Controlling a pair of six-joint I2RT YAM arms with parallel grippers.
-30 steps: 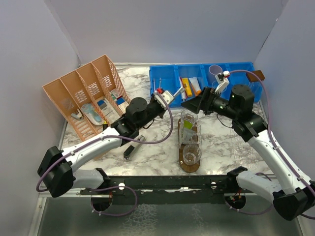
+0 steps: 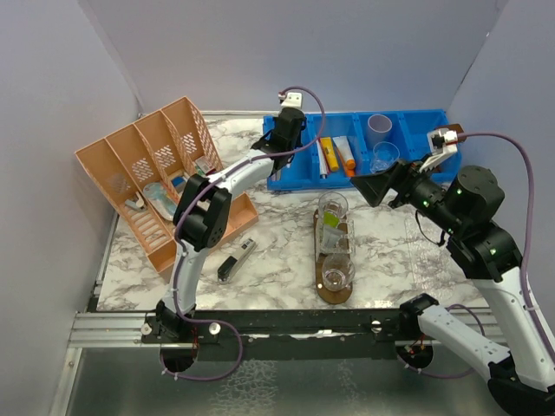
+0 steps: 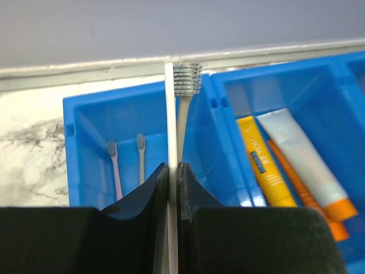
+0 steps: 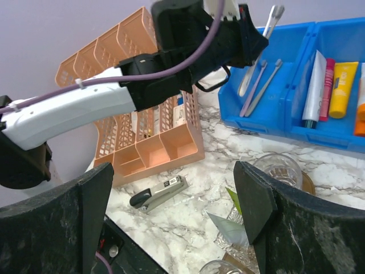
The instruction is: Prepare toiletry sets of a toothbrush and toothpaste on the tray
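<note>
My left gripper is over the blue box's left compartment, shut on light toothbrushes, bristles upward. More toothbrushes lie in that compartment; toothpaste tubes lie in the neighbouring one. My right gripper stands apart at the right, above the table near the cups, its black fingers apart with nothing seen between them. Below it, glass cups stand on a wooden tray, with something green in the middle.
A peach divided organizer fills the left. A stapler-like tool lies on the marble table in front of it. More cups sit in the blue box at the right. The table's front right is clear.
My left gripper has moved back from the middle to over the blue box, holding the brushes. My right arm has moved right, away from the middle.
</note>
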